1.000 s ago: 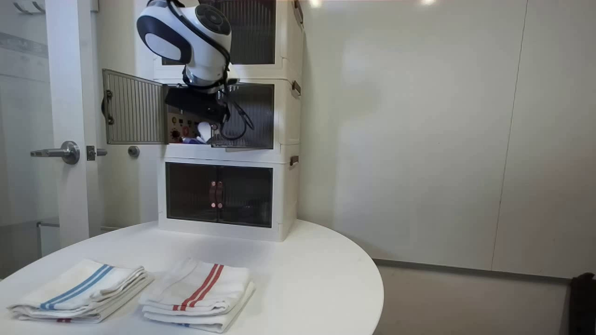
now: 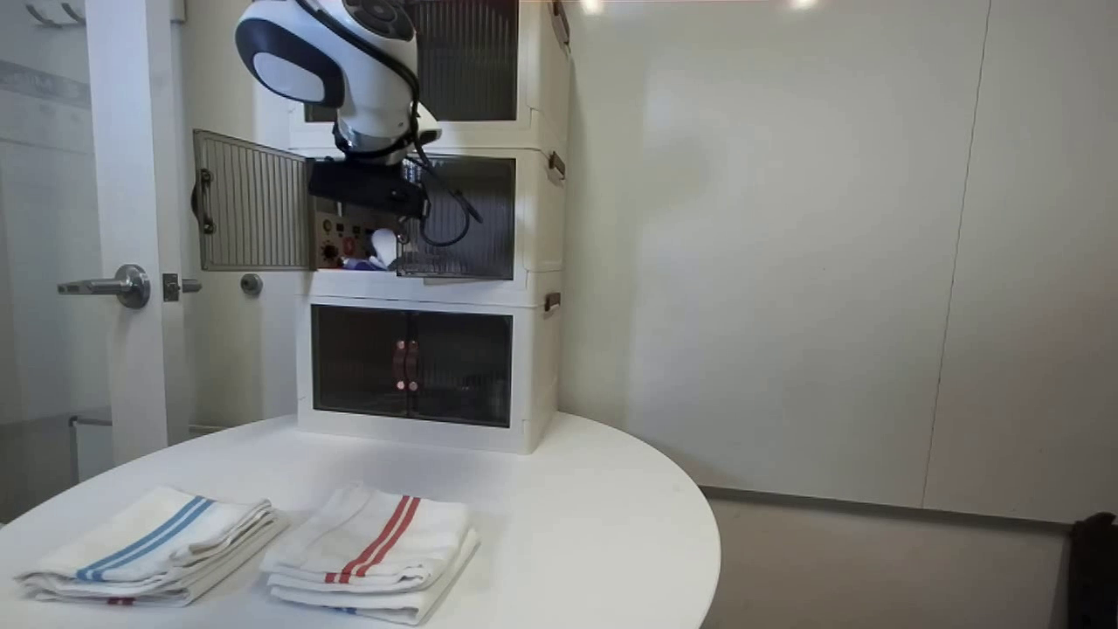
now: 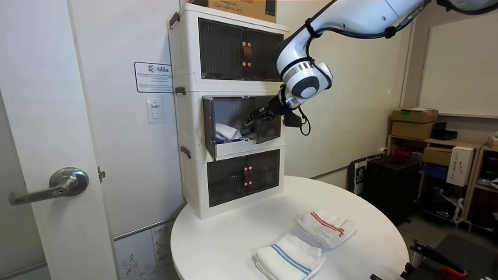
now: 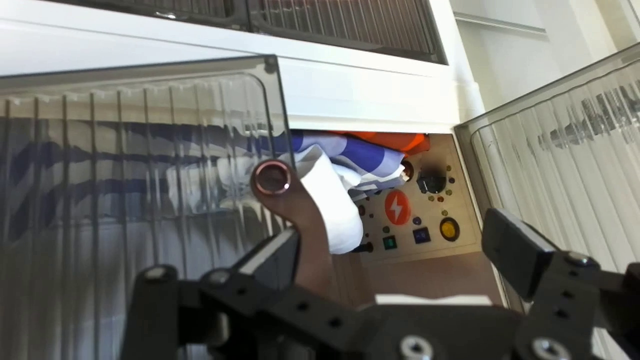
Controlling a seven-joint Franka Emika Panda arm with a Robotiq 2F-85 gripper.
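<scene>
In the wrist view my gripper is open, its two black fingers wide apart and nothing clamped between them. Just beside the inner side of one finger is the brown handle (image 4: 309, 246) of a ribbed clear door (image 4: 132, 174), which stands slightly ajar. The opposite door (image 4: 558, 144) is swung wide out. Past the fingers, inside the middle compartment, lie a white rolled item (image 4: 333, 207) and blue-and-white cloth (image 4: 366, 153). From exterior view 2, my gripper (image 3: 249, 120) is at the front of that compartment; in exterior view 1 the wrist housing hides the fingertips.
Two folded towel stacks rest on the round white table (image 2: 618, 503), one blue-striped (image 2: 157, 545), one red-striped (image 2: 372, 545). The lower cabinet doors (image 2: 409, 367) and upper doors (image 3: 242, 51) are closed. The table's right side is clear.
My wrist has shifted slightly left in exterior view 1, and the gripper mount is less tilted. Doors and towels look unmoved.
</scene>
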